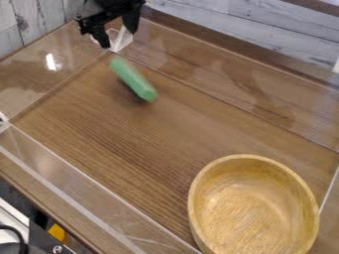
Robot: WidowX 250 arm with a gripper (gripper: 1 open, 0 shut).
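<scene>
A green elongated block (134,79) lies on the wooden table toward the upper left. Beyond it, at the top edge of the view, the dark gripper (109,28) is raised and apart from the block. Whether its fingers are open or shut cannot be made out.
A round yellow bowl (253,208) sits at the lower right. The wooden table (146,159) is otherwise mostly clear, with a pale wooden wall (265,25) along the back and a transparent edge along the lower left.
</scene>
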